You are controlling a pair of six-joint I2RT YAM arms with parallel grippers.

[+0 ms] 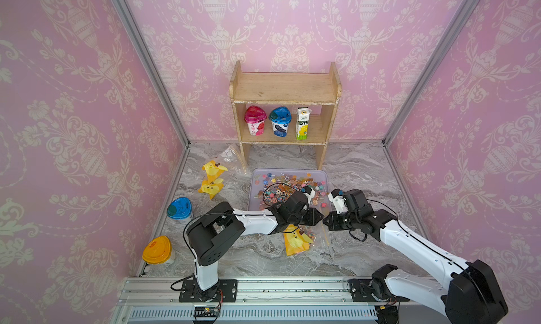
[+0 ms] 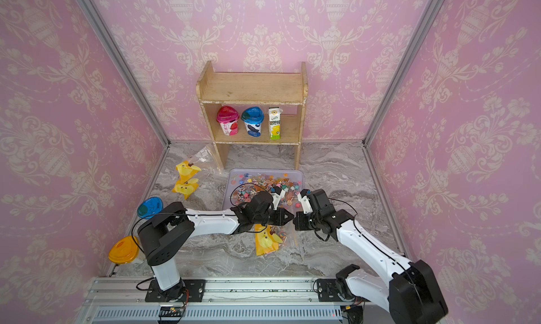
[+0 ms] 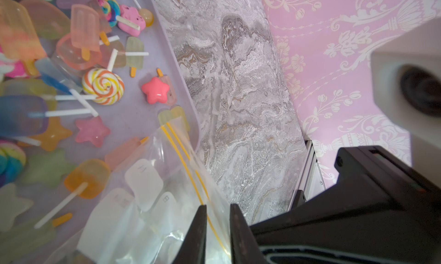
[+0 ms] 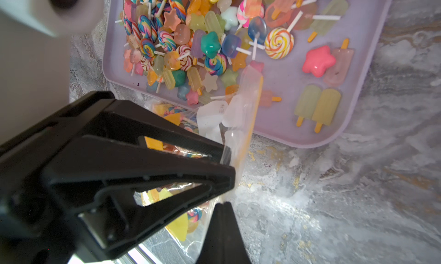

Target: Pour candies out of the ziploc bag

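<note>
A clear ziploc bag [image 3: 147, 204] with an orange zip line hangs upright at the front of the lilac tray [image 1: 261, 177] of candies. Yellow bear packaging with colourful sweets shows low in the bag's area [image 1: 296, 239]. My left gripper [image 1: 316, 216] is at the bag's top edge; its fingertips lie close together in its wrist view, their exact opening unclear. Facing it, my right gripper [image 1: 329, 222] is shut, with the bag's thin film by its fingertips in the right wrist view.
A wooden shelf [image 1: 287, 84] with two cups and a carton stands behind the tray. Two yellow bear bags [image 1: 213, 185] lie back left; blue [image 1: 179, 207] and orange-lidded [image 1: 157, 248] tubs stand at the left. The back right table is clear.
</note>
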